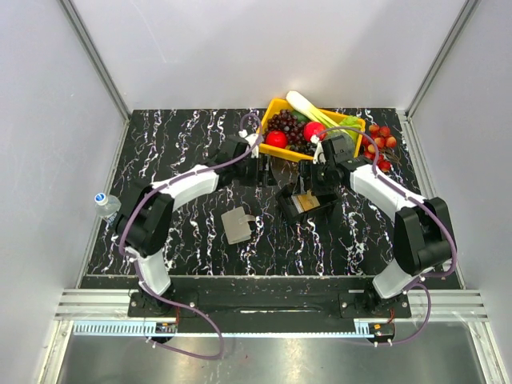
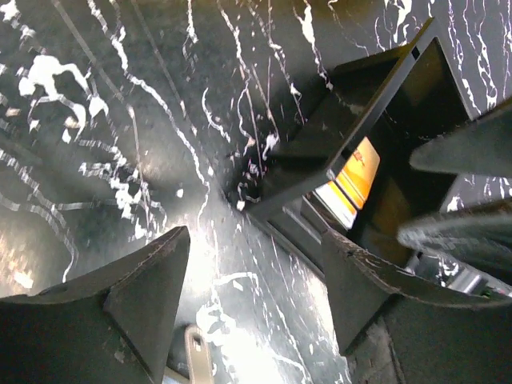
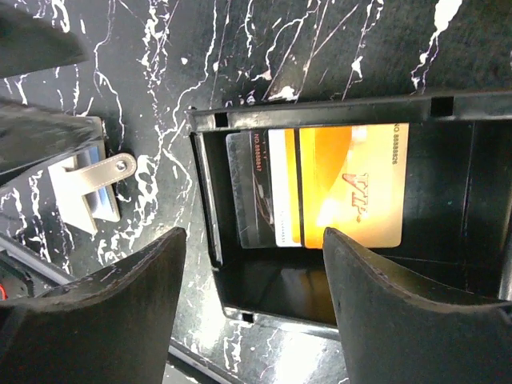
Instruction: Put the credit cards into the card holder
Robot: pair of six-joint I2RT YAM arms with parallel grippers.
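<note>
A pale card holder [image 1: 236,226] with a snap strap lies left of the black tray [image 1: 287,213]; the right wrist view shows the holder [image 3: 74,202] with something bluish in it, which I cannot identify. Inside the tray are a yellow card [image 3: 372,188], an orange-and-white one [image 3: 282,188] and a dark one [image 3: 250,192], lying side by side and partly overlapping. My left gripper [image 1: 265,173] is open and empty, behind and left of the tray. Over the tray's back part stands my right gripper [image 1: 306,173], also open with nothing held; its fingers [image 2: 456,228] show in the left wrist view.
Behind the grippers, close by, stands a yellow basket [image 1: 259,144] of fruit and vegetables. Red fruit [image 1: 380,144] lies to its right. A water bottle [image 1: 106,206] is at the far left. The table's left half and front are mostly clear.
</note>
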